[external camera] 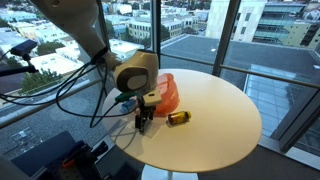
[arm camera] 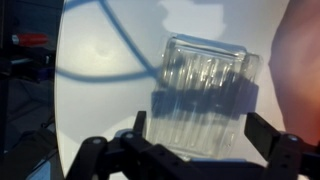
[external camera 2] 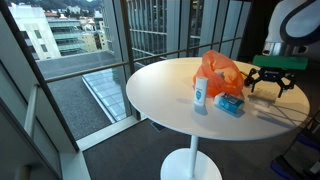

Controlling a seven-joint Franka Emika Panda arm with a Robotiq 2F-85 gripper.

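Note:
A clear, ribbed plastic container [arm camera: 205,95] lies on the white table below my gripper in the wrist view. My gripper is open, its two fingertips set wide apart, one toward each side of the container's near part. Exterior view 1 has the gripper [external camera: 140,122] low over the left part of the table, pointing down. From exterior view 2 the gripper [external camera 2: 266,88] is at the right, with its fingers apart. Whether the fingers touch the container cannot be told.
Beside the gripper is a crumpled orange bag [external camera: 167,93]. A yellow and dark cylinder [external camera: 179,117] lies to the right. A white bottle [external camera 2: 200,92] and a blue box [external camera 2: 230,103] stand near the bag. The table's right side [external camera: 225,125] is otherwise clear.

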